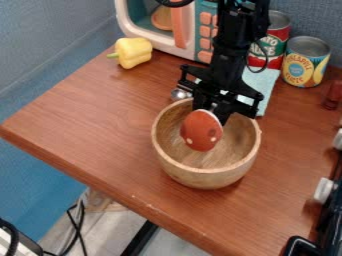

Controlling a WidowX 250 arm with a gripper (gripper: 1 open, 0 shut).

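A wooden bowl [207, 170] sits near the front of the table, holding a red object with pale spots [202, 131], egg-shaped. My black gripper [219, 112] reaches down over the back of the bowl, right behind the red object. Whether its fingers touch or grip that object is hidden, as is their opening.
A toy microwave [167, 25], yellow pepper-like toy [132, 52], cans [306, 63] and a small red bottle [334, 96] stand at the back. A light cloth lies behind the arm. The table's left part [87, 130] is clear; black equipment is at the right edge.
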